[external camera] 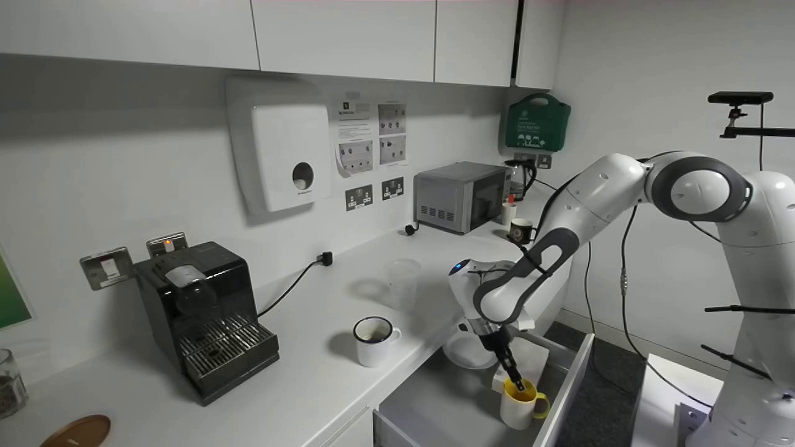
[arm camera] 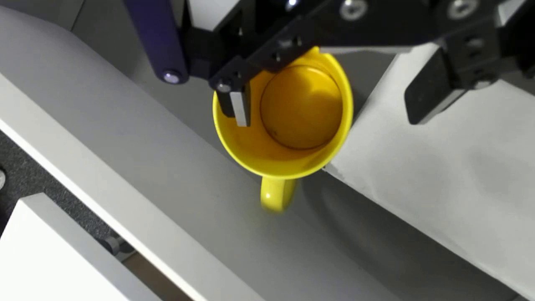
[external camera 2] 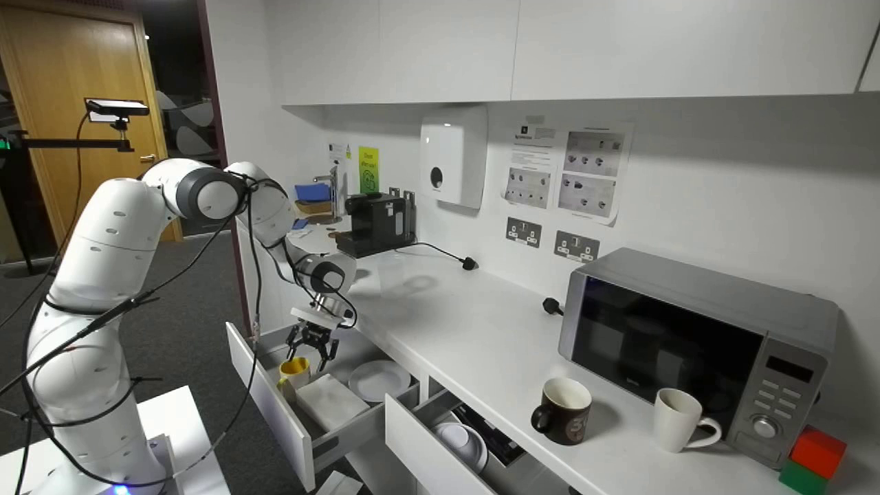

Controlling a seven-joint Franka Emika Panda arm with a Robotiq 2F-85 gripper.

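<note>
In an open drawer [external camera: 447, 406] stands an upright mug [external camera: 515, 409], white outside and yellow inside, with a yellow handle. Seen from above in the wrist view, the yellow mug [arm camera: 306, 105] has my open gripper over it. One finger [arm camera: 239, 103] overlaps the inside of its opening, while the other finger [arm camera: 434, 90] is well clear on the right, above a white box [arm camera: 416, 150]. Nothing is held. From the second exterior view, my gripper [external camera 2: 311, 350] hangs over the drawer close to the yellow mug [external camera 2: 294, 374]; whether it touches the rim I cannot tell.
The drawer also holds a plate [external camera 2: 379, 380], and its front wall [arm camera: 125, 165] runs close by the mug. A second drawer [external camera 2: 429, 454] stands open. On the counter are a white mug [external camera: 372, 343], a clear cup [external camera: 403, 284], a coffee machine [external camera: 201, 313] and a microwave [external camera 2: 685, 330].
</note>
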